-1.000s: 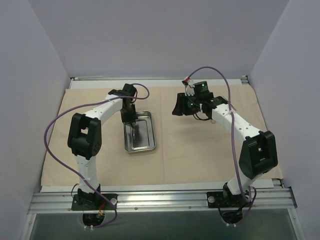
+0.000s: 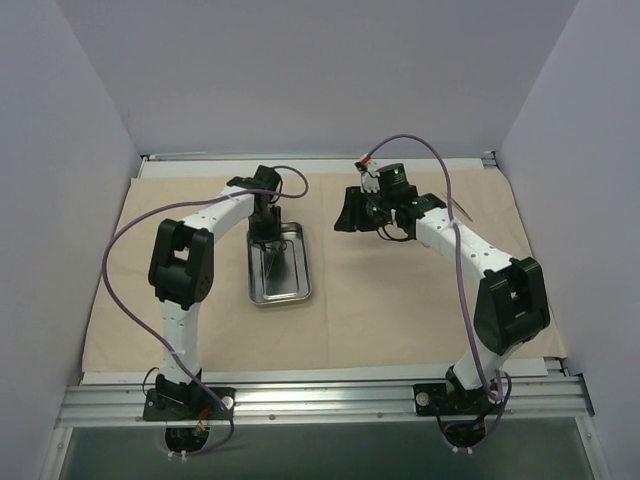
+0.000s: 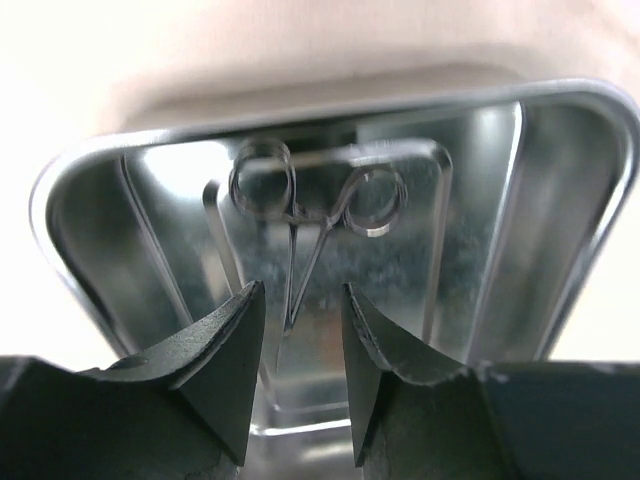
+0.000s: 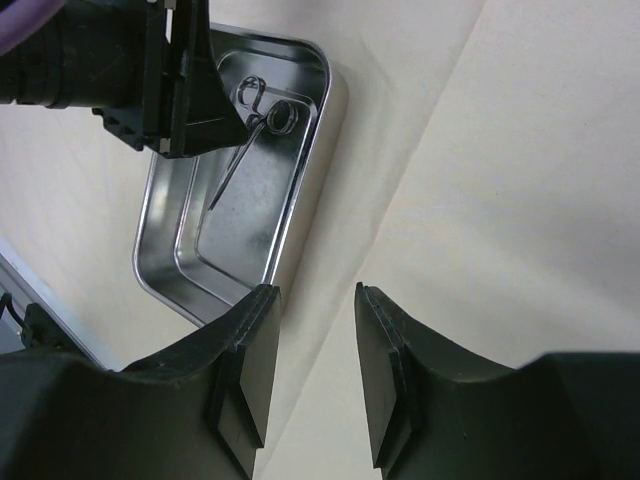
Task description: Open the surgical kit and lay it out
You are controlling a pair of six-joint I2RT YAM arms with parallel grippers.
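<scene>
A metal tray (image 2: 280,299) lies on the cloth left of centre. Inside it rests one ring-handled instrument, scissors or a clamp (image 3: 322,218), with both rings towards one short wall. Above the tray hangs my left gripper, its fingers parted; the instrument's thin blades show beyond and between the tips, and no grip on them is visible. The right wrist view shows the left gripper beside the instrument's rings (image 4: 283,117). My right gripper is open and empty, over bare cloth right of the tray.
A thin instrument (image 2: 458,206) lies on the cloth at the far right, partly behind the right arm. Bare cloth (image 2: 380,310) spreads across the middle and front right. Purple cables (image 2: 115,285) loop above both arms.
The left arm swung slightly right over the tray, its gripper shifting a little right. The right gripper drifted left. The instrument stays in the tray.
</scene>
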